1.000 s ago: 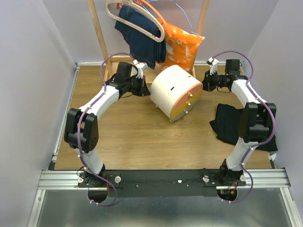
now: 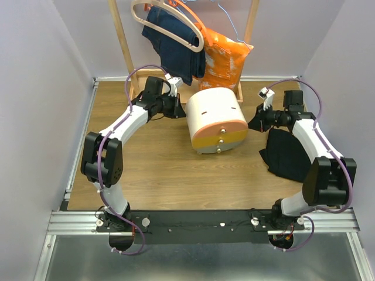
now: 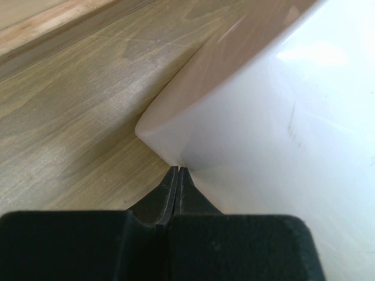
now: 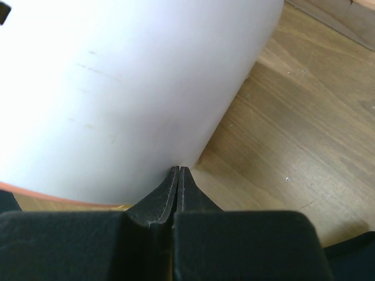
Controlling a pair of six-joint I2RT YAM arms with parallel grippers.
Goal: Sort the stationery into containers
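Note:
A white rounded drawer box [image 2: 212,114] with orange, yellow and grey drawers and small knobs stands at the back middle of the wooden floor, its drawer face toward the front. My left gripper is shut at the box's left side, its tips against or very close to the white surface, nothing visible between them. My right gripper is shut at the right side, tips at the white wall, also with nothing visible between them. No loose stationery can be made out.
A wooden rack [image 2: 120,32] at the back holds hangers, dark jeans [image 2: 173,52] and an orange bag [image 2: 225,58]. A black cloth [image 2: 284,158] lies at the right. The front middle of the floor [image 2: 170,181] is clear.
My right arm has moved toward the front along the box's right side. The box has turned so its drawer face points more to the front. The left arm looks unchanged.

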